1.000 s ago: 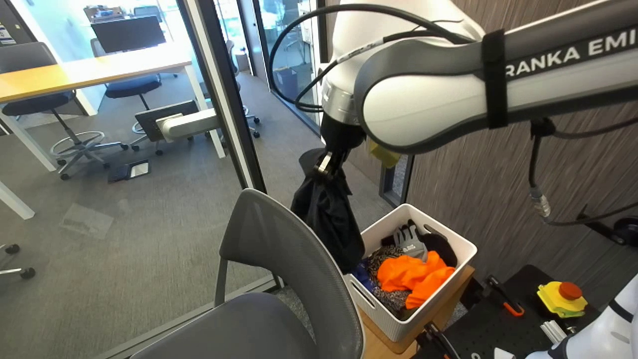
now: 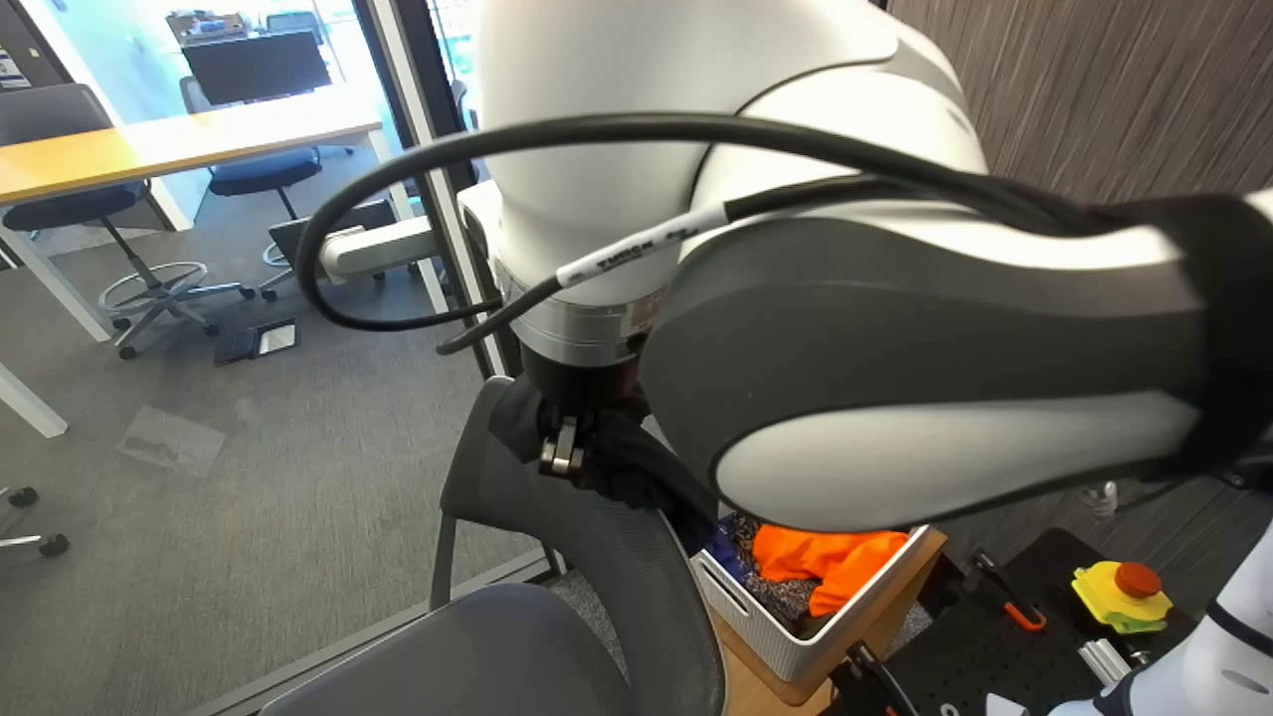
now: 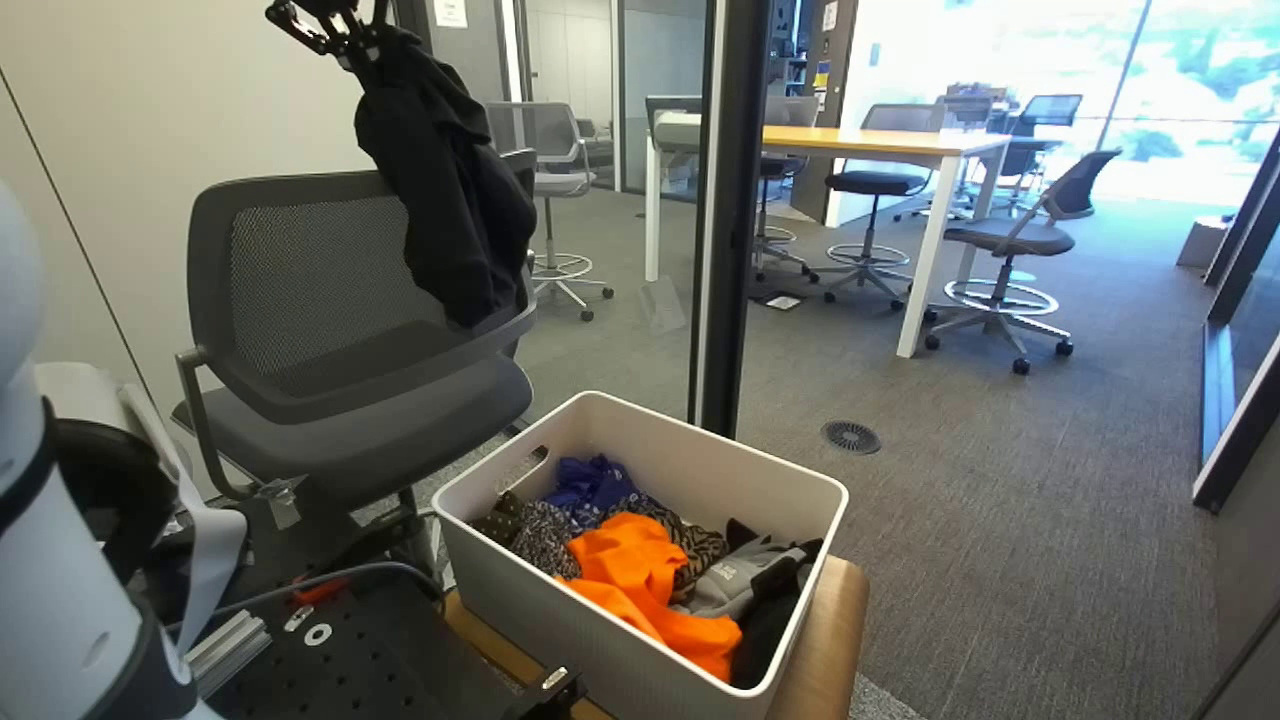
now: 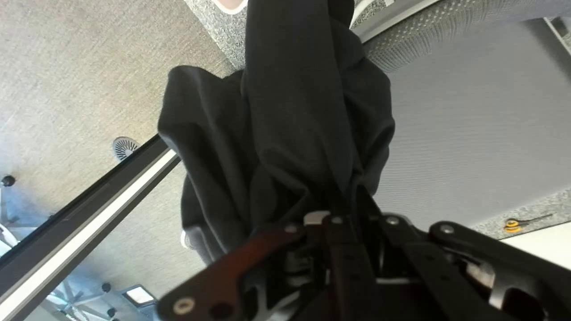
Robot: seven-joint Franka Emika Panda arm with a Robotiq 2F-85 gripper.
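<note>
A black cloth garment (image 3: 446, 180) hangs from my gripper (image 3: 351, 42), which is shut on its upper end. In the wrist view the dark fabric (image 4: 299, 107) bunches up at the fingertips and fills the middle of the picture. Below the gripper stands the grey mesh-backed chair (image 3: 324, 276); in exterior view 2 the cloth overlaps the right side of its backrest, and whether the two touch I cannot tell. Exterior view 1 shows the gripper (image 2: 561, 453) above the backrest, partly hidden behind the arm.
A white bin (image 3: 636, 420) holding an orange cloth (image 3: 636, 564) and other fabrics stands beside the chair. Close by, a glass-wall post (image 3: 726, 228) rises from the floor. An emergency stop (image 2: 1128, 591) sits on the black bench.
In exterior view 1 the arm has come leftward and toward the camera. The hanging cloth has gone from beside the bin to over the chair's backrest, still in the gripper.
</note>
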